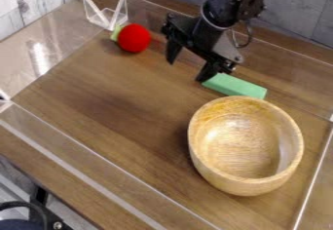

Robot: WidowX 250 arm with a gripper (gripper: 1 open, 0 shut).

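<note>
My black gripper (pixel 196 57) hangs over the back middle of the wooden table, its fingers spread apart with nothing visible between them. Just below and right of it lies a green block (pixel 233 87). A red ball-like object (pixel 132 38) with a green part sits to the gripper's left. A large wooden bowl (pixel 243 175) stands at the front right.
A clear plastic holder (pixel 107 12) stands at the back left. The left and middle of the tabletop (pixel 111 112) are clear. The table has transparent edging, with a wall behind it.
</note>
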